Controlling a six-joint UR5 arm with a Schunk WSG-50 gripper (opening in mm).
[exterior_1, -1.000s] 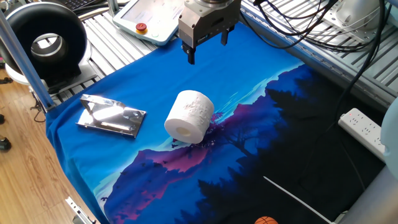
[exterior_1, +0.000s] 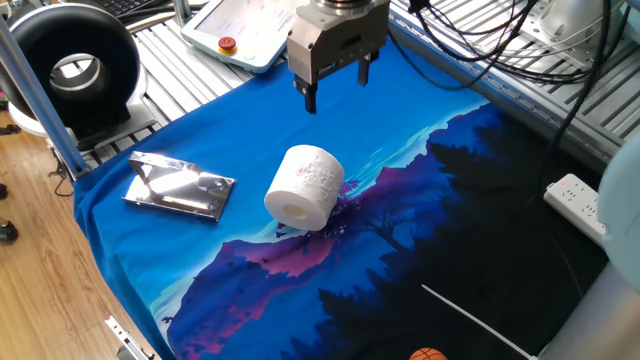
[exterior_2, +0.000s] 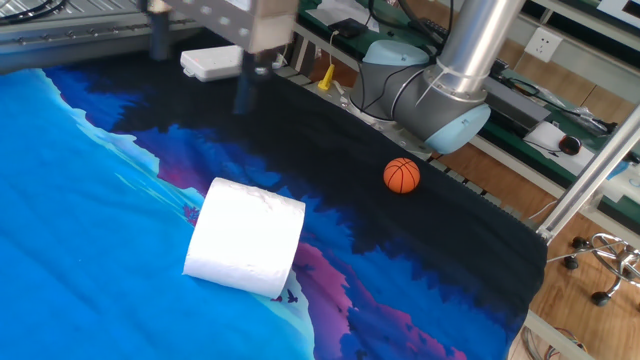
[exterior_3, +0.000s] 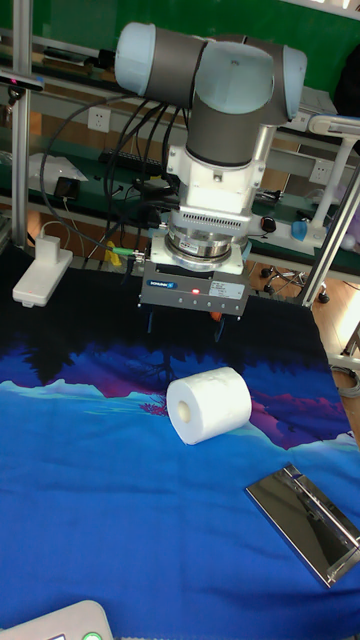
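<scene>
A white toilet paper roll (exterior_1: 303, 187) lies on its side on the printed blue cloth, with its core hole facing the front in the first exterior view. My gripper (exterior_1: 337, 91) hangs above the cloth, apart from the roll and towards the back right of it in that view. Its two dark fingers (exterior_3: 149, 321) are spread wide, and only empty air shows between them. To the left of the roll in the first view rests a shiny metal holder (exterior_1: 180, 188) with a raised plate; the third view shows the same holder (exterior_3: 305, 522) at lower right.
A small orange basketball (exterior_2: 401, 176) sits on the dark part of the cloth. One white power strip (exterior_1: 578, 207) lies there too, and a thin pale strip sticks out from my arm above the cloth. Beyond the cloth's edge is a tablet with a red button (exterior_1: 227, 45). Cloth around the roll is clear.
Compared with about a second ago, my gripper has shifted slightly down and right in the first view, its fingers still apart. The roll and the holder have stayed in place.
</scene>
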